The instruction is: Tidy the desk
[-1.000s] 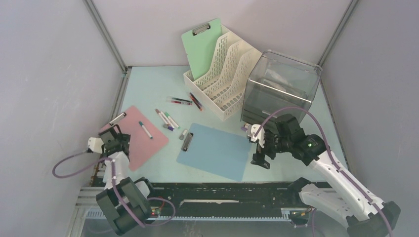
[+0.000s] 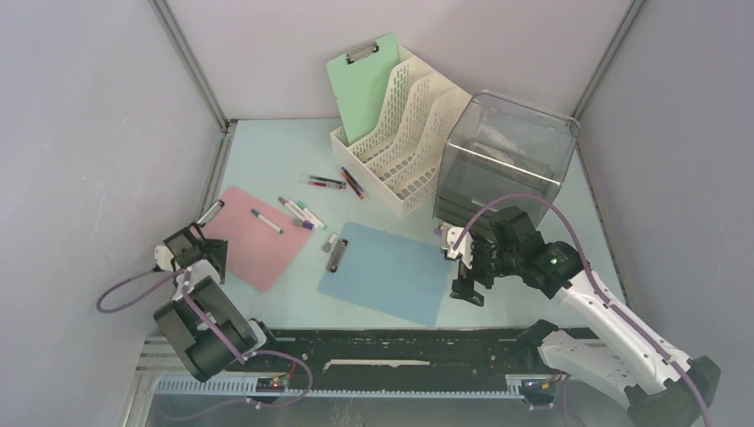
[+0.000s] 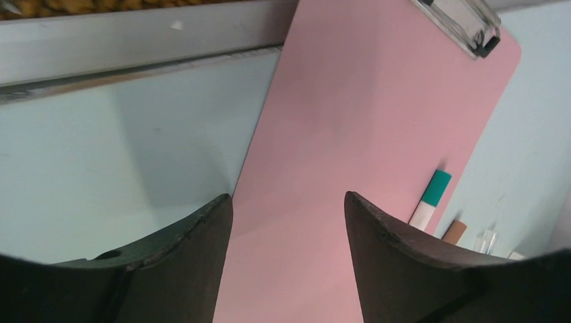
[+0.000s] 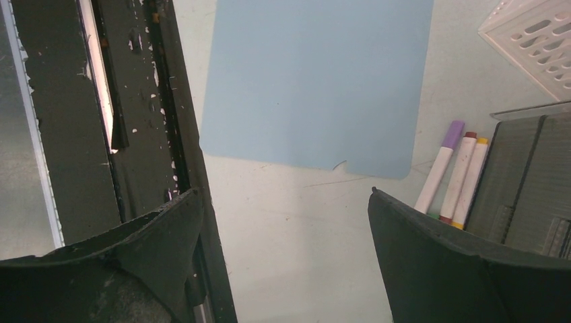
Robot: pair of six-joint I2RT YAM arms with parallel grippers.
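Note:
A pink clipboard point(image 2: 262, 253) with a metal clip lies at the left, a marker point(image 2: 267, 221) on it. My left gripper is low at its edge, fingertips somewhat apart over pink board; whether it grips the board is unclear. A blue clipboard point(image 2: 387, 271) lies at centre. My right gripper stands open over bare desk beside it. A green clipboard point(image 2: 360, 93) stands in the white file rack point(image 2: 405, 191). Several markers point(image 2: 298, 213) and pens point(image 2: 351, 182) lie loose mid-desk; more markers point(image 4: 438, 168) lie by the clear cabinet.
The clear drawer cabinet point(image 2: 507, 142) stands at back right. Metal rails point(image 2: 222, 156) and walls bound the desk. Bare desk lies at back left and front right.
My left arm has shifted, and the pink clipboard with its marker has moved slightly right and toward the back. The right arm is nearly unchanged.

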